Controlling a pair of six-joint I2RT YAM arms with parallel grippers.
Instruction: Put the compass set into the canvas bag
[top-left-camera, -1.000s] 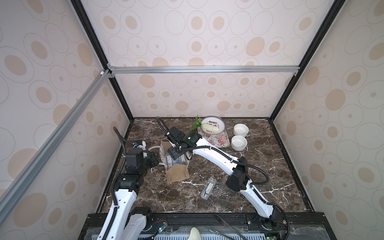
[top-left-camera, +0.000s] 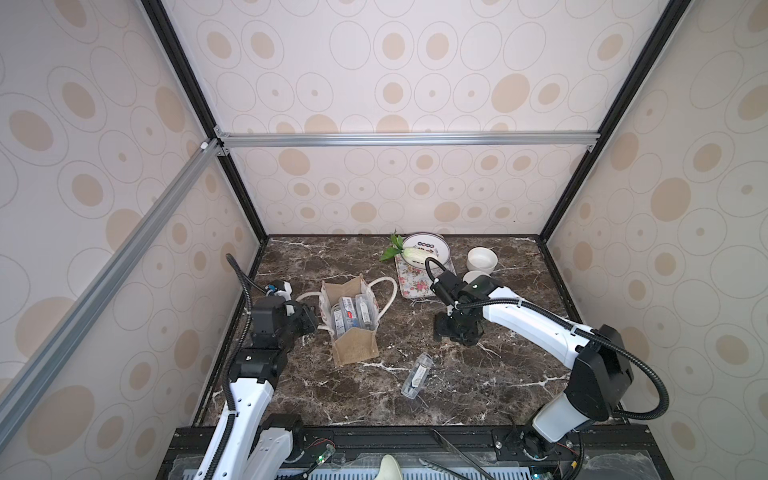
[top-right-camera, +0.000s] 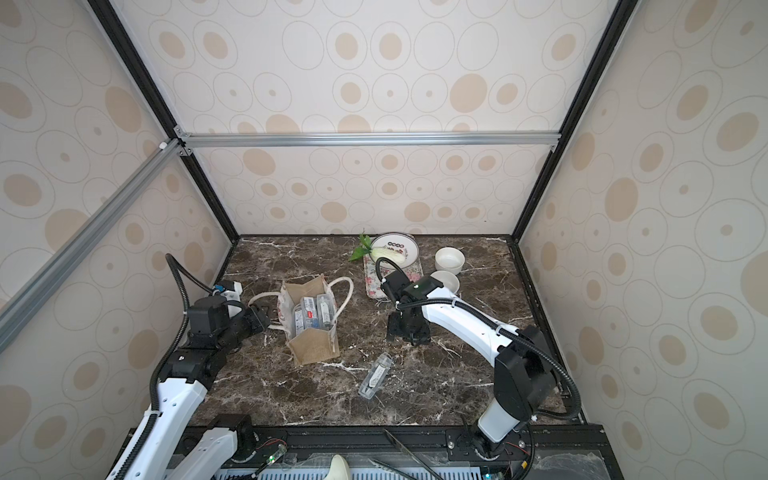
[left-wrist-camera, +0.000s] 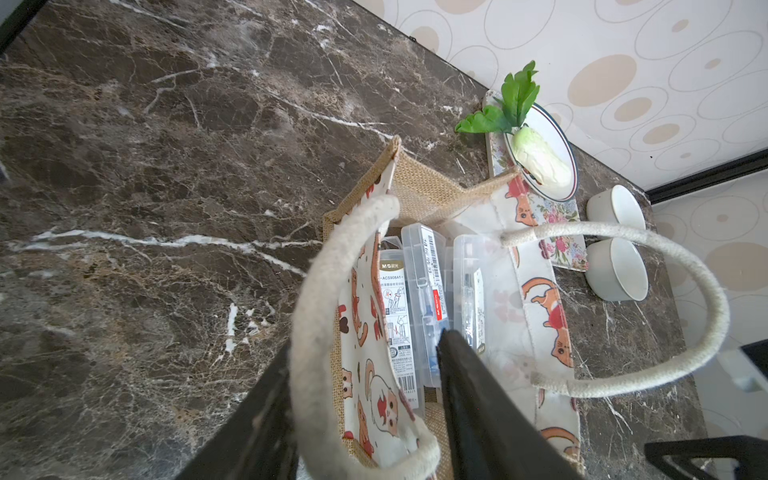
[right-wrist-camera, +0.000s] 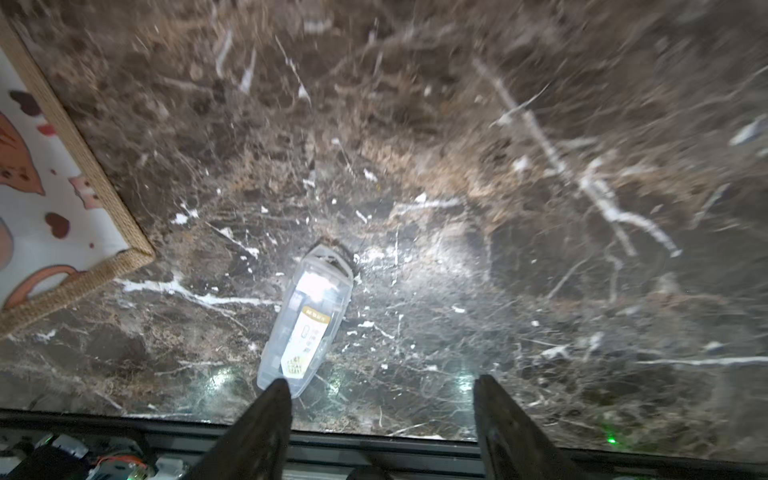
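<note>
The canvas bag (top-left-camera: 356, 348) stands open left of centre, holding several clear stationery cases (left-wrist-camera: 428, 288). A clear case with a label (right-wrist-camera: 304, 328) lies on the table in front of the bag, to its right. My left gripper is at the bag's left side, open, with a white handle (left-wrist-camera: 320, 304) by its fingers; whether it grips the handle is unclear. My right gripper hangs over the table right of the bag, above and behind the loose case, open with nothing between its fingers.
At the back stand a floral tray (top-left-camera: 412, 284) with a plate and a leafy vegetable (left-wrist-camera: 540, 160), and two white bowls (top-left-camera: 481, 257) to its right. The table's (top-left-camera: 288, 392) front and right areas are mostly clear.
My right arm has swung right, from over the bag to over the table beside it, uncovering the cases in the bag. The left arm looks unmoved.
</note>
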